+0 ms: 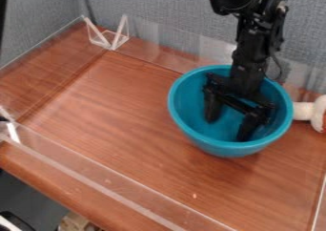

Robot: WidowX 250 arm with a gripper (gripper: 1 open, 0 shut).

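A blue bowl (193,124) stands at the right of the wooden table. My black gripper (232,116) reaches down inside it, its fingers low in the bowl and apart from each other. Whether anything lies between or under them in the bowl is hard to tell, as the dark fingers cover that part.
A white object (312,112), partly out of view, lies right of the bowl. A clear plastic bracket (107,36) stands at the back left. Clear plastic walls edge the table (102,101), whose left and middle are bare.
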